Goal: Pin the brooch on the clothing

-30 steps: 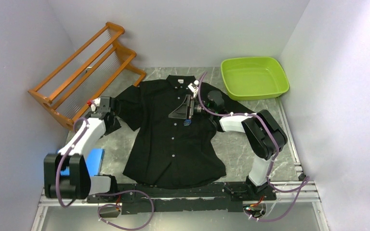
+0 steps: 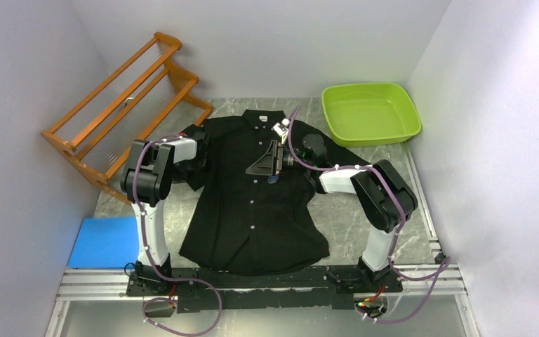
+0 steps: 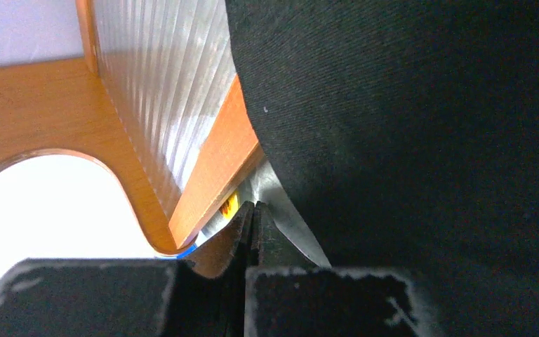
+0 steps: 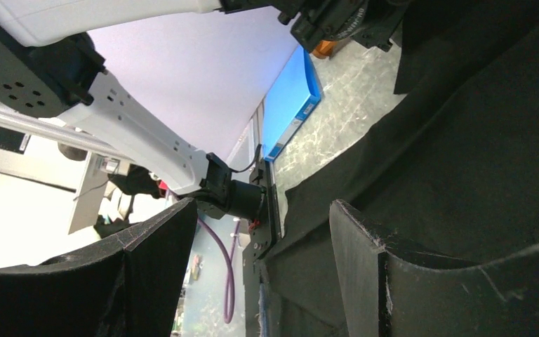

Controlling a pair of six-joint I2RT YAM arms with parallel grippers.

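Note:
A black button-up shirt (image 2: 235,210) lies spread on the table. Near its button line, just below my right gripper in the top view, is a small blue item (image 2: 273,179), possibly the brooch; I cannot tell whether the gripper touches it. My right gripper stands open over the shirt, its fingers well apart and nothing seen between them in the right wrist view. My left gripper is shut at the shirt's left sleeve; its fingertips meet beside the sleeve's dark cloth (image 3: 407,140), and nothing shows between them.
The wooden rack (image 2: 88,151) stands close to the left arm at the back left. A green basin (image 2: 414,126) sits at the back right. The blue folder (image 2: 103,242) lies front left. Grey table (image 2: 354,217) is bare right of the shirt.
The left arm has swung right, from beside the rack to over the left sleeve. My right arm and the shirt's body look unmoved.

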